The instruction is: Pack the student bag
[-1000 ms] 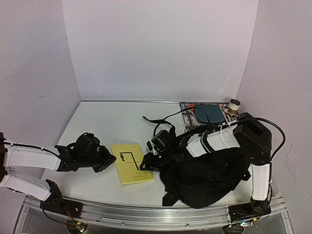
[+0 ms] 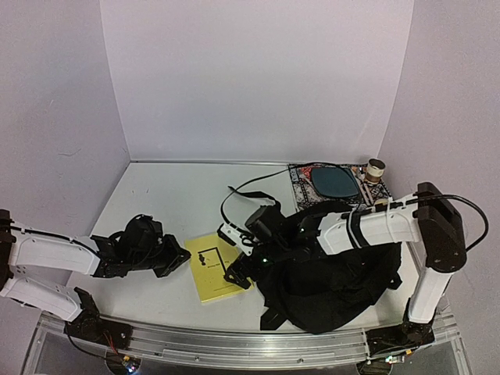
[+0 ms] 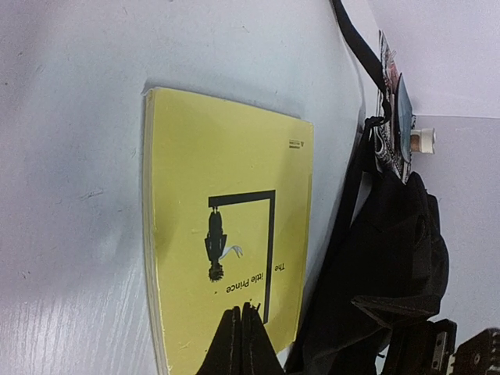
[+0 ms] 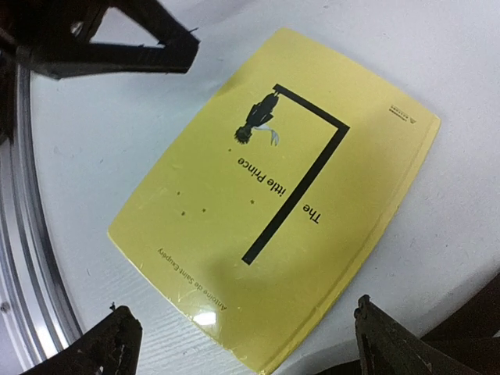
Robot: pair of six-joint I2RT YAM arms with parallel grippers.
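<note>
A yellow Little Prince book (image 2: 208,273) lies flat on the white table between my two arms. In the right wrist view my right gripper is spread wide, its fingers apart on either side of the book's near end. Whether the pads touch the book is unclear. My left gripper is shut, with nothing visible between its fingertips, and stands just left of the book in the top view. The black bag (image 2: 332,293) lies slumped to the right of the book, partly hidden under my right arm.
At the back right, a patterned pouch (image 2: 300,189) lies beneath a dark blue flat item (image 2: 333,182), with a small jar (image 2: 375,168) beside it. A black strap (image 2: 262,179) trails from the bag. The table's back left is clear.
The book has shifted slightly right and toward the front edge. My right gripper has turned and its fingers are spread wider over the book. My left arm has edged right.
</note>
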